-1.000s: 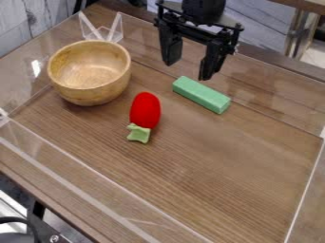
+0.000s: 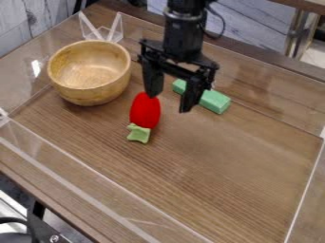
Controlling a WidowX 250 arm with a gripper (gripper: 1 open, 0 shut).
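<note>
My gripper [image 2: 170,84] is a dark two-fingered tool at the upper middle, open, its fingers spread over the area between a red oval object [image 2: 146,108] with a pale green stem and a green bar [image 2: 207,98] to the right. The red object lies on the wooden table [image 2: 241,171]. The green bar is partly behind the right finger.
A wooden bowl [image 2: 89,76] sits at the upper left. The lower half and right side of the table are clear.
My gripper has moved down and left across the view, from above and behind the green bar toward the red object. The objects appear in the same places.
</note>
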